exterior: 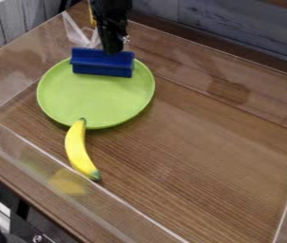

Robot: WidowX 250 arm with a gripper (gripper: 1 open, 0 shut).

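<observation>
The black gripper (110, 38) reaches down from the top of the view to just behind a dark blue block (102, 65), which rests on the back part of a round green plate (95, 102). Its fingertips are small and partly hidden near the block, so whether they touch it is unclear. A yellow banana (80, 152) lies on the wood in front of the plate.
The wooden surface (210, 152) is clear to the right of the plate. Clear edging runs along the lower left, and a raised border along the right and back.
</observation>
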